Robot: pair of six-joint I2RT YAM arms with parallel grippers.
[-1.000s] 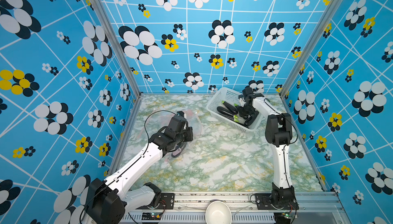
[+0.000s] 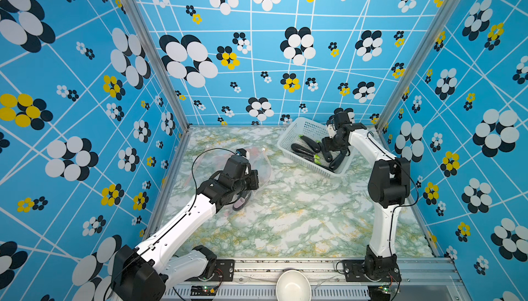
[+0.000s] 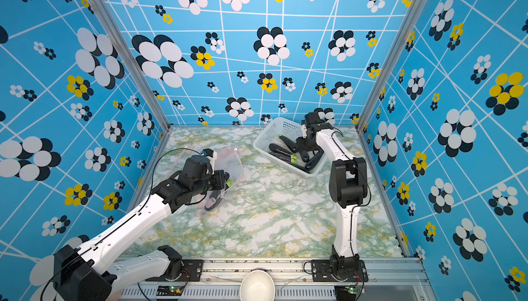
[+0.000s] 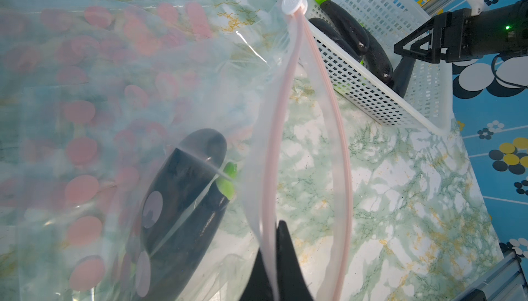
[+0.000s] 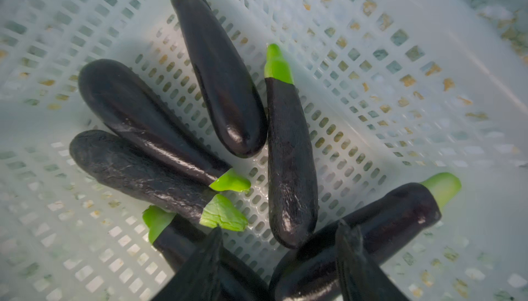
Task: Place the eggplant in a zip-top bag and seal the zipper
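Note:
A translucent zip top bag [image 4: 82, 114] with pink dots and a pink zipper lies on the left half of the table, an eggplant [image 4: 184, 218] with a green stem showing through it. My left gripper is shut at the bag's zipper edge, pinching the thin plastic as far as shows. My right gripper stands open over the white basket [image 5: 473, 42], which holds several dark eggplants [image 5: 220, 75]; nothing is lifted between its fingers.
The marble table [image 2: 297, 213] is clear in the middle and front. A white bowl [image 2: 293, 287] sits on the front rail. Patterned walls enclose the sides and back.
My right arm has risen and shifted slightly right above the basket. The left arm has barely moved.

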